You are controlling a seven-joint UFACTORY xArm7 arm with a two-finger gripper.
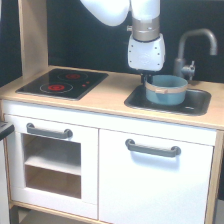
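A blue pot [166,93] with a lighter rim stands at the dark sink [197,104] on the right of the counter. The white arm reaches down from the top, and my dark gripper [148,78] is at the pot's left rim. The fingers are small and dark against the background, so whether they are open or shut on the rim does not show. The pot's underside and how it rests in the basin cannot be seen clearly.
A grey faucet [184,62] rises behind the pot and arches away to the right. The black stovetop [62,84] with red burner marks is bare. Clear wooden counter [108,93] lies between stove and sink. Below are an open-looking cabinet [53,165] and a white door [140,178].
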